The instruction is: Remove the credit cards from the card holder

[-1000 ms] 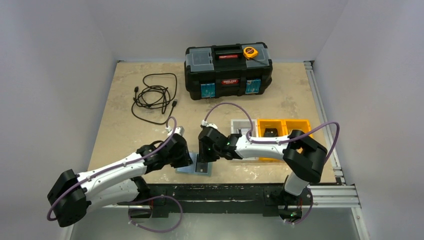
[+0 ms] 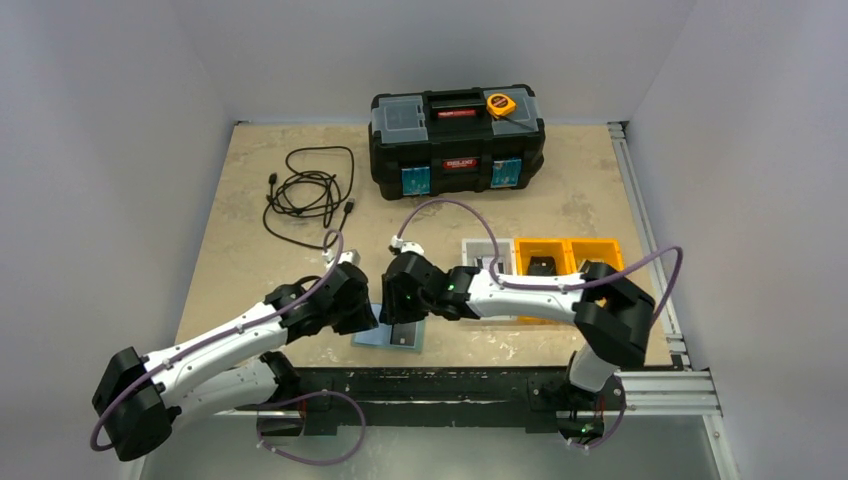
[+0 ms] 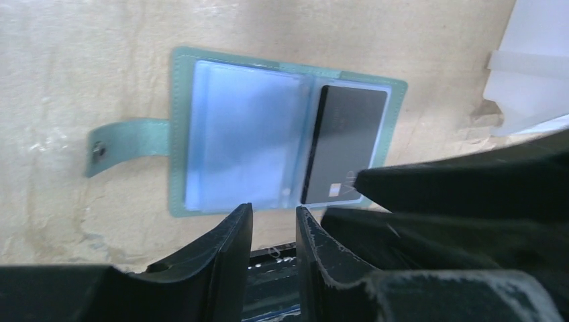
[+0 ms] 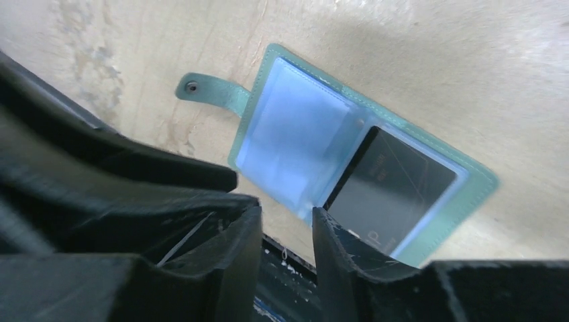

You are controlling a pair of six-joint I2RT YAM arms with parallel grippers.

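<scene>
The teal card holder (image 3: 178,134) lies unfolded on the table, its strap (image 3: 131,141) with a snap sticking out to the left. A black card sits in the clear sleeve of its right half, seen again as a dark card (image 4: 396,181) in the right wrist view. The left half shows a pale blue clear sleeve (image 3: 245,134) with no dark card in it. My left gripper is open near the holder's front edge, nothing between its fingers. My right gripper stands part open over the holder, its gap empty. Both grippers are close together.
A black toolbox (image 2: 458,145) with a tape measure (image 2: 501,104) stands at the back. A coiled cable (image 2: 310,190) lies at the back left. White (image 2: 488,250) and orange (image 2: 580,245) bins are on the right, partly behind my right arm.
Over the last second both grippers shifted left. The card holder lies in the same place, still open, with the black card in its right half.
</scene>
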